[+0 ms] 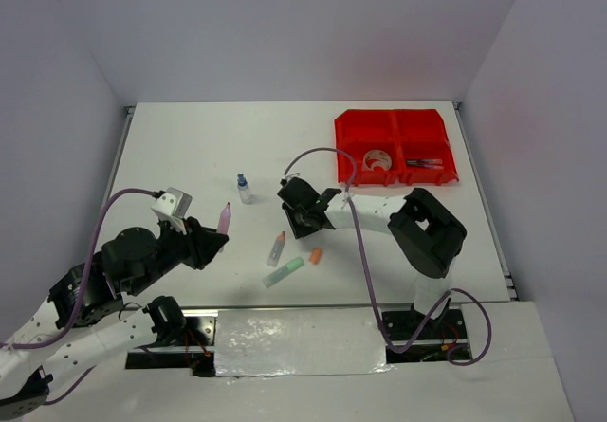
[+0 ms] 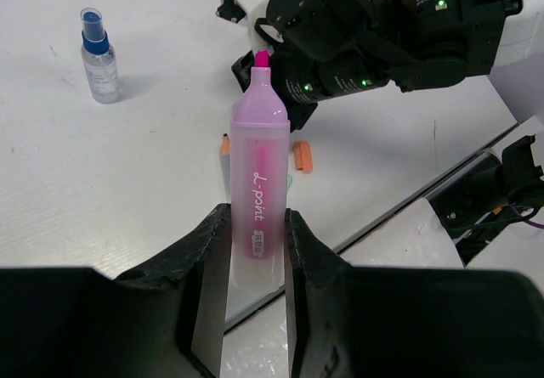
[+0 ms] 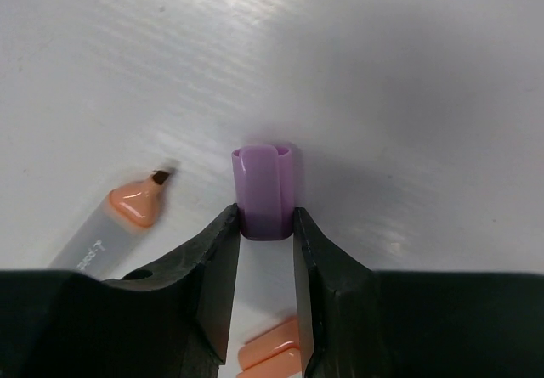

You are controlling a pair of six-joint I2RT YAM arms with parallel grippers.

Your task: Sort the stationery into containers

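Note:
My left gripper holds a pink highlighter (image 2: 258, 166) upright. My right gripper is shut on a small purple cap (image 3: 263, 183) low over the table. Beside it lies an orange-tipped marker (image 3: 106, 229), with an orange cap (image 3: 269, 352) partly behind the fingers. In the top view, a green marker (image 1: 283, 272) lies near the front edge. A red divided container (image 1: 395, 119) at the back right has a round pale item in one compartment and pens in another.
A spray bottle (image 1: 243, 187) stands left of the right arm. The back left of the table (image 1: 180, 137) is clear, and walls surround it on the sides and back.

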